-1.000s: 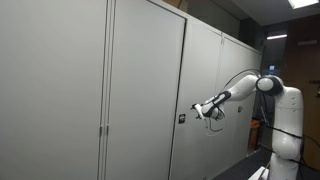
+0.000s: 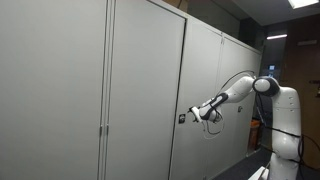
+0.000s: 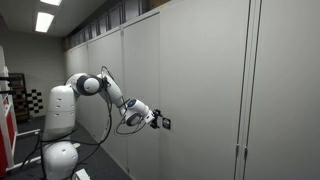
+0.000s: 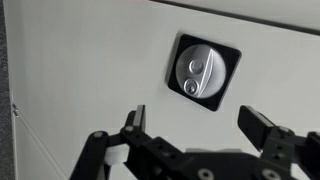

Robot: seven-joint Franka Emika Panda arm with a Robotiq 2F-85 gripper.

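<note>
A square black lock plate with a round silver handle (image 4: 204, 72) is set in the pale cabinet door (image 4: 90, 65). The same lock plate (image 2: 182, 118) shows small near the door's edge in exterior view 1, and the lock plate (image 3: 167, 124) shows in exterior view 2. My gripper is open, its black fingers wide apart and nothing between them. In the wrist view the handle appears beyond the fingertips, between and above them. From outside, the gripper (image 3: 157, 119) is close beside the lock; whether it touches the door cannot be told.
Tall flat cabinet doors (image 2: 60, 90) form a long wall in front of the arm. Another small dark lock (image 2: 239, 108) sits farther along, behind the arm. The white arm (image 3: 60, 120) stands beside the wall. A dark cable (image 3: 108, 140) loops from it.
My gripper has dipped slightly toward the height of the lock over the last second. The doors and the lock look unchanged.
</note>
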